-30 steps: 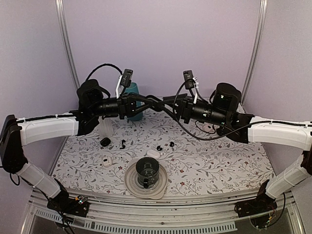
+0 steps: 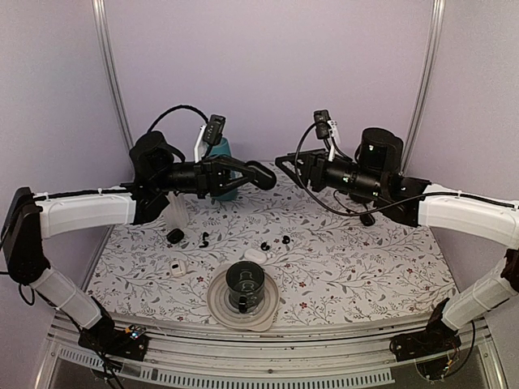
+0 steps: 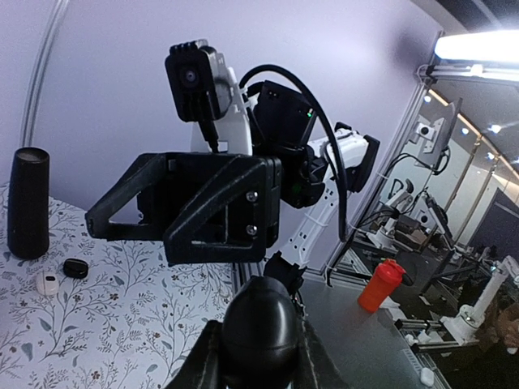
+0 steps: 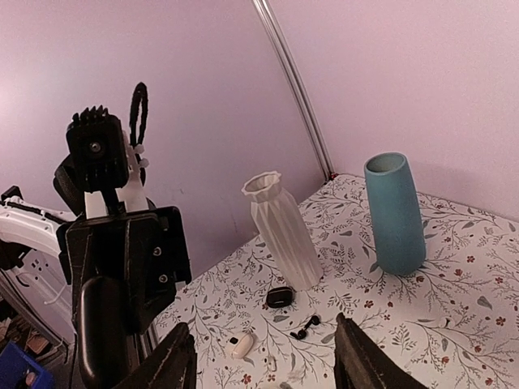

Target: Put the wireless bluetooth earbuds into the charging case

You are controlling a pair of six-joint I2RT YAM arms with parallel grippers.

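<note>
A glossy black rounded case (image 2: 262,176) is held off the table by my left gripper (image 2: 250,174), which is shut on its end. Its near end (image 3: 261,328) fills the lower middle of the left wrist view; whether its lid is up cannot be made out. To the right of the case, clear of it, my right gripper (image 2: 283,165) stands open and empty, its fingers (image 4: 177,356) wide apart in its own view. Small black earbuds lie on the patterned cloth: a pair (image 2: 204,240) at left, one (image 2: 265,246) near the centre and another (image 2: 285,239) beside it.
A dark mug (image 2: 245,279) stands on a plate (image 2: 217,304) at the front. Small cases, black (image 2: 174,236) and white (image 2: 255,256), lie on the cloth. White (image 4: 284,231) and blue (image 4: 395,215) vases stand behind. The table's front right is clear.
My right gripper has drawn back and to the right, away from the black case, which it met or overlapped before. The left arm has hardly moved.
</note>
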